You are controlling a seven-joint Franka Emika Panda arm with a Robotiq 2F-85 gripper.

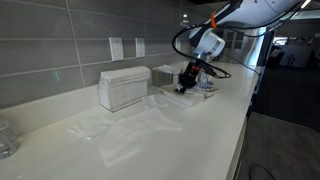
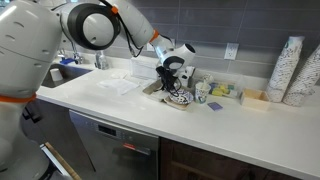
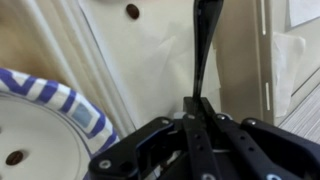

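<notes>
In the wrist view my gripper is shut on a black utensil [image 3: 205, 45], which is slim near the fingers and wider toward the top of the frame. The utensil hangs over a white tray or box [image 3: 150, 60], where a small dark brown piece [image 3: 132, 11] lies. A similar dark piece [image 3: 14, 157] lies on a white plate [image 3: 45, 135] to the left. Around the plate's edge is a blue-and-white pattern [image 3: 85, 110]. From outside, the gripper reaches low over the tray area; whether the utensil touches anything is unclear.
A clear holder stacked with white napkins [image 1: 122, 88] stands against the tiled wall. Pale sheets [image 1: 135, 135] lie on the near counter. In exterior view 2, a cup [image 2: 203, 90], a wooden box [image 2: 254, 100] and tall stacks of patterned paper cups [image 2: 301, 80] line the back; the right counter front is clear.
</notes>
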